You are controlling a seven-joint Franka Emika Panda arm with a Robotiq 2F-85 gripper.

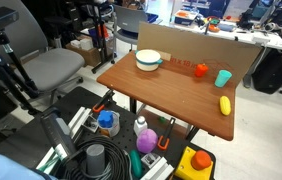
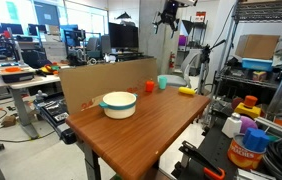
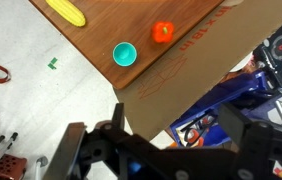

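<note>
On the brown table (image 1: 171, 92) stand a white pot with a teal rim (image 1: 148, 60) at the back left, a small red object (image 1: 201, 70), a teal cup (image 1: 223, 77) and a yellow corn-like piece (image 1: 225, 105) along the right. From above, the wrist view shows the teal cup (image 3: 125, 54), the red object (image 3: 163, 32) and the yellow piece (image 3: 67, 11), all apart from my gripper. Its dark fingers stand wide apart, and nothing shows between them. The pot is outside the wrist view.
A cardboard panel (image 1: 196, 50) stands along the table's back edge. In front, a black surface carries bottles, a cable coil (image 1: 96, 158) and a yellow box with a red top (image 1: 195, 162). The table's middle and front are clear.
</note>
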